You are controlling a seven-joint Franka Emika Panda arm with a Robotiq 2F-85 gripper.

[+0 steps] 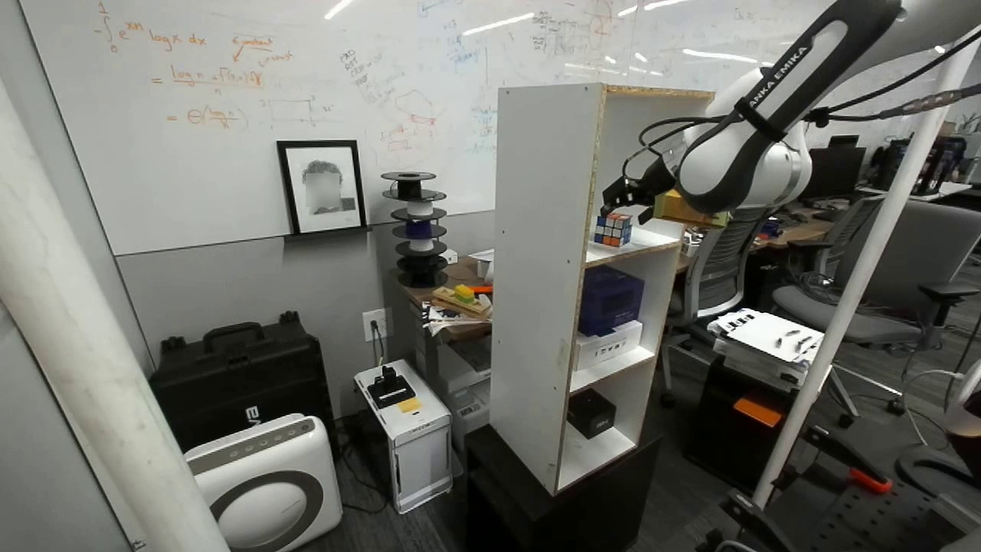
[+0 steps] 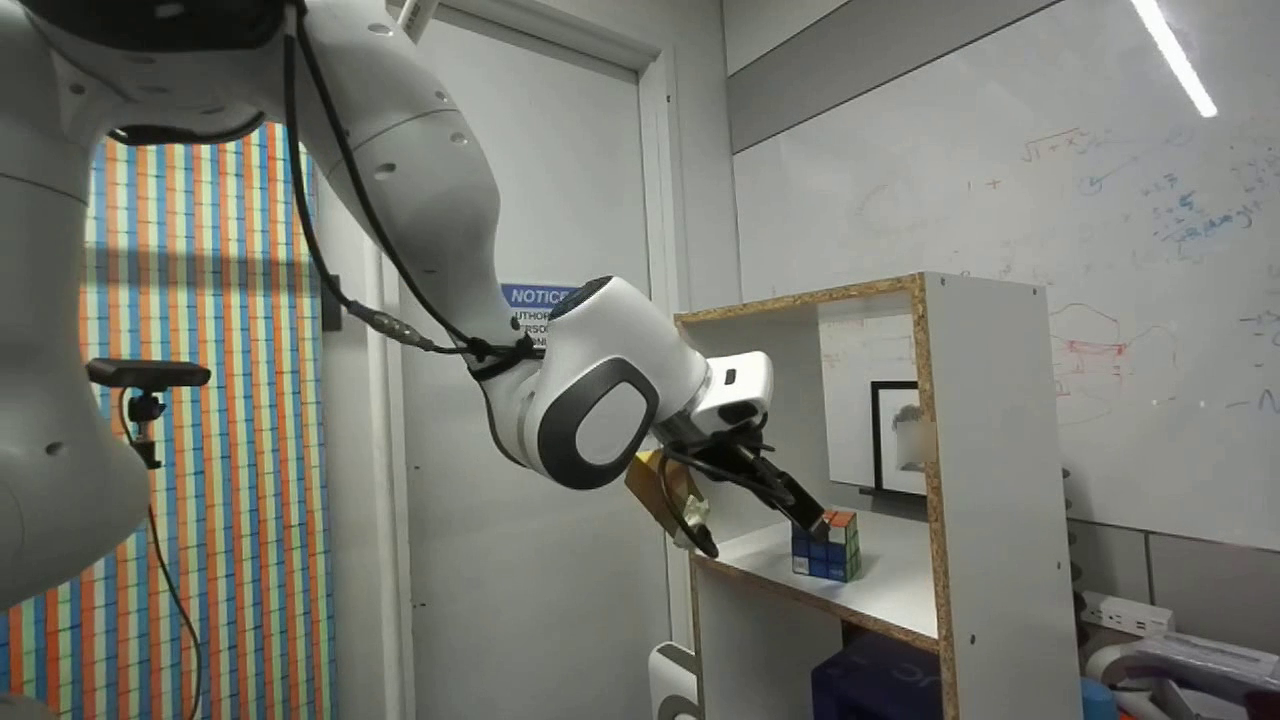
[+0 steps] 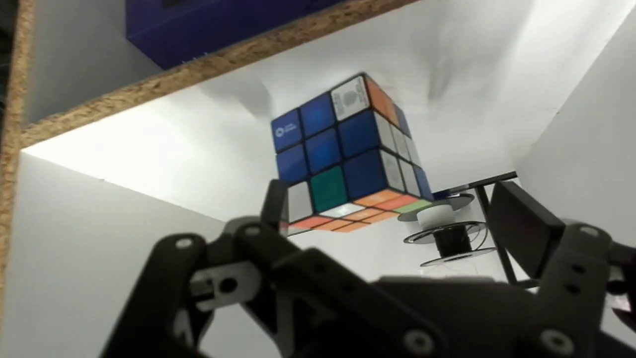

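A Rubik's cube [image 1: 612, 230] rests on the top shelf [image 1: 654, 241] of a white shelving unit. In the wrist view the cube [image 3: 337, 143] shows a mostly blue face and lies ahead of the fingers, nearer the left finger [image 3: 274, 206] than the right finger [image 3: 524, 226]. My gripper is open, its fingers wide apart and nothing gripped. From the second exterior view, the gripper [image 2: 768, 540] reaches into the top compartment, one finger overlapping the upper part of the cube [image 2: 828, 550]. Whether that finger touches the cube, I cannot tell.
The unit's side wall [image 1: 542, 276] and chipboard front edge [image 2: 816, 610] bound the compartment. Below sit a dark blue box [image 1: 611, 299] and a black box [image 1: 591, 413]. Free shelf surface lies around the cube.
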